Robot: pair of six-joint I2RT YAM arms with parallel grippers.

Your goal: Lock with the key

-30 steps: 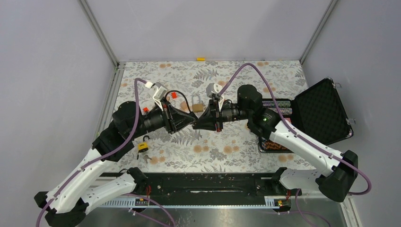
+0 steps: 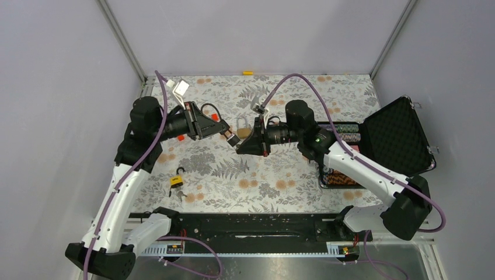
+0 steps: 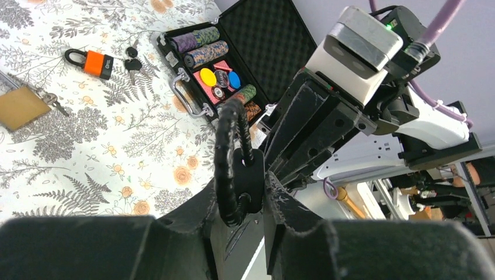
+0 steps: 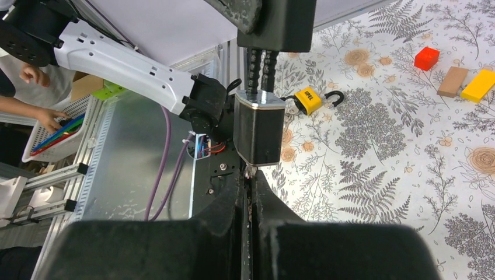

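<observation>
A black padlock (image 4: pixel 258 128) with a dark, braided-looking shackle (image 3: pixel 223 157) is held up off the table between my two grippers. My left gripper (image 2: pixel 225 133) is shut on this padlock; in the right wrist view it is above, where the shackle legs run up to it. Below the padlock, my right gripper is shut on a key (image 4: pixel 251 171), of which only a small metal part shows between fingertips and padlock base. How deep the key sits is hidden. Both shackle legs meet the body's top in the right wrist view; whether they are latched cannot be told.
On the table lie an orange-and-black padlock (image 3: pixel 99 64) with keys (image 3: pixel 133 61) beside it, a brass padlock (image 3: pixel 23 108) and a yellow padlock (image 4: pixel 308 100). Coloured blocks (image 4: pixel 426 58) lie loose. An open chip case (image 2: pixel 403 140) stands at the right. The front middle is clear.
My left gripper has drawn back to the left and the left arm has swung farther up the table. More of the padlock shows between the grippers. The right arm has shifted only slightly.
</observation>
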